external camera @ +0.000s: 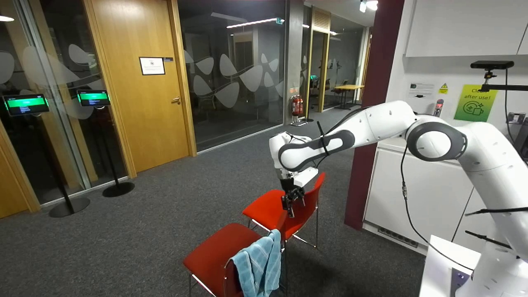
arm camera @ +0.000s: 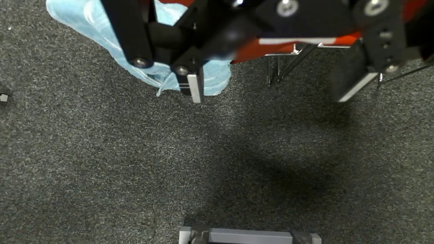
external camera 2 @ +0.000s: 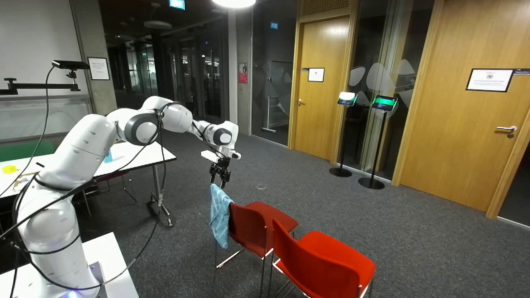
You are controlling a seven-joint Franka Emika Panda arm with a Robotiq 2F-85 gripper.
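Note:
A light blue checked towel point(external camera: 260, 262) point(external camera 2: 218, 213) hangs over the backrest corner of the nearer red chair point(external camera: 220, 247). Pointing down, my gripper point(external camera: 297, 208) point(external camera 2: 217, 183) is open and appears higher than the towel; exterior view 2 puts its tips just over the cloth's top, though the depth between them is hard to judge. In the wrist view the fingers of the gripper stand wide apart with bare carpet showing between the tips. Part of the towel point(arm camera: 138, 71) lies behind the left finger, which hides some of it.
A second, brighter red chair point(external camera: 267, 205) point(external camera 2: 328, 268) stands beside the first. White tables point(external camera 2: 144, 156) are on the left in exterior view 2. Carpet is free between the chairs and the doors, where two screen stands point(external camera 2: 382, 139) are placed.

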